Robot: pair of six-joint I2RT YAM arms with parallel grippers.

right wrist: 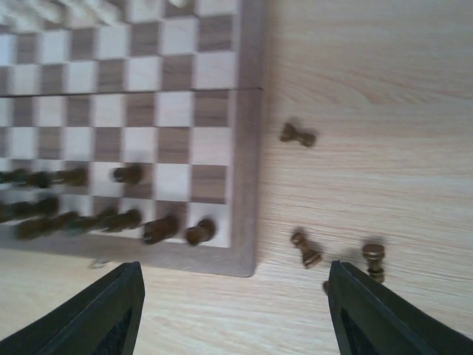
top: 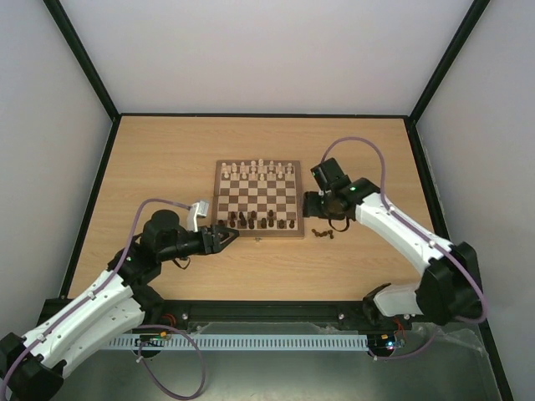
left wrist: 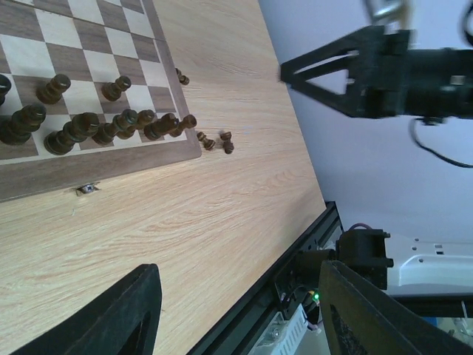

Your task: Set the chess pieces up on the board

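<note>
The chessboard (top: 257, 199) lies mid-table. White pieces (top: 253, 170) stand along its far side, dark pieces (top: 255, 221) along its near side, with dark pawns (left wrist: 117, 88) ahead of some. My left gripper (top: 231, 236) is at the board's near left corner, fingers apart, nothing between them. Over the board's right edge my right gripper (top: 313, 205) points down, open and empty. Several loose dark pieces lie right of the board: one piece (right wrist: 298, 135) higher up, another (right wrist: 307, 248) near the corner, a taller one (right wrist: 374, 257) standing or tilted, and one partly hidden by the right finger.
A small metal clasp (left wrist: 87, 188) sticks out from the board's near edge. Bare table (top: 251, 271) lies in front of the board, and the right side past the loose pieces is free. Both arms flank the board.
</note>
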